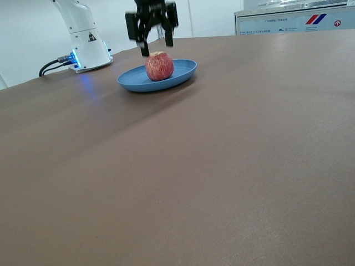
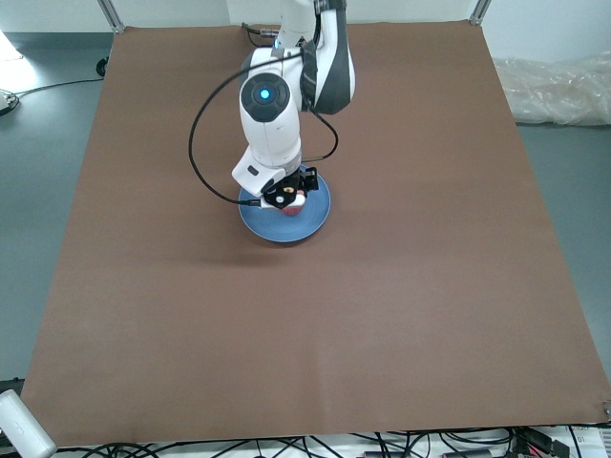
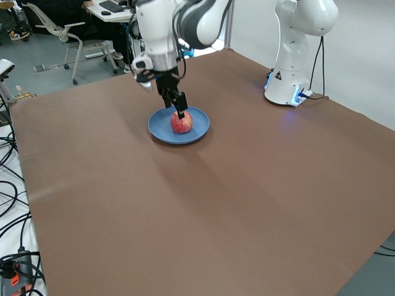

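Note:
A red apple (image 1: pixel 159 67) rests on a blue plate (image 1: pixel 133 81), also seen in the right view as the apple (image 3: pixel 181 124) and plate (image 3: pixel 162 131). My black gripper (image 1: pixel 157 43) hangs just above the apple, fingers apart and open, with nothing between them. In the left view, the arm hides most of the apple (image 2: pixel 292 210) and the back of the plate (image 2: pixel 279 229).
The brown table (image 2: pixel 315 334) is clear around the plate. A white arm base (image 3: pixel 287 86) stands at an edge of the table, and cables lie along another edge. An office chair and desk are beyond the table.

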